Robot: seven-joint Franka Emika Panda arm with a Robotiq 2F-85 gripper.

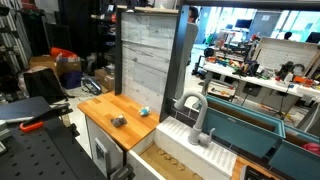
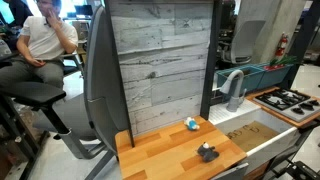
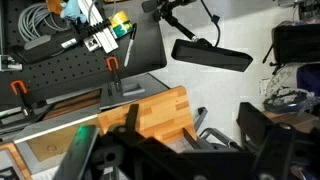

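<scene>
My gripper shows at the bottom of the wrist view, its two dark fingers spread well apart and nothing visible between them. Below it lies part of a wooden countertop (image 3: 160, 108). In exterior view 2 the same countertop (image 2: 150, 155) carries a small dark grey object (image 2: 207, 152) near its front edge and a small blue-and-white object (image 2: 191, 124) farther back. Exterior view 1 also shows the grey object (image 1: 119, 120) and the blue one (image 1: 144, 111). Neither exterior view shows the gripper clearly.
A grey faucet (image 1: 200, 112) rises behind an open, wood-bottomed drawer (image 1: 172, 166). A whitish plank panel (image 2: 162, 75) backs the counter. The black worktable (image 3: 80, 75) holds cables, tools and orange-handled clamps. A seated person (image 2: 45, 45) is at the left, beyond a dark grey upright panel.
</scene>
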